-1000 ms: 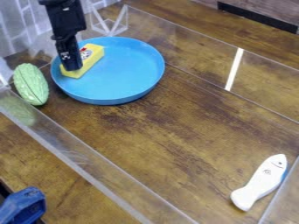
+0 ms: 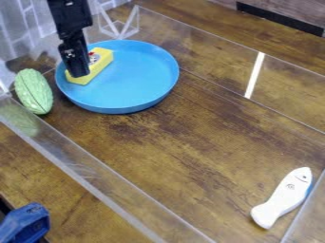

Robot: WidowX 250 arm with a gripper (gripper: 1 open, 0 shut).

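Observation:
A blue round plate (image 2: 140, 81) rests toward the upper left of the work surface. On its left part lies a yellow block (image 2: 95, 63) with a small printed mark. My black gripper (image 2: 79, 68) is low over the plate's left side, at the block's left end; it is open, and its fingertips are partly hard to make out against the block.
A pale green oblong object (image 2: 33, 93) lies left of the plate. A white fish-shaped item (image 2: 282, 197) lies at lower right. A blue object (image 2: 23, 224) sits at lower left. Clear walls edge the surface; the middle is free.
My gripper has shifted very slightly at the block; otherwise the scene looks the same.

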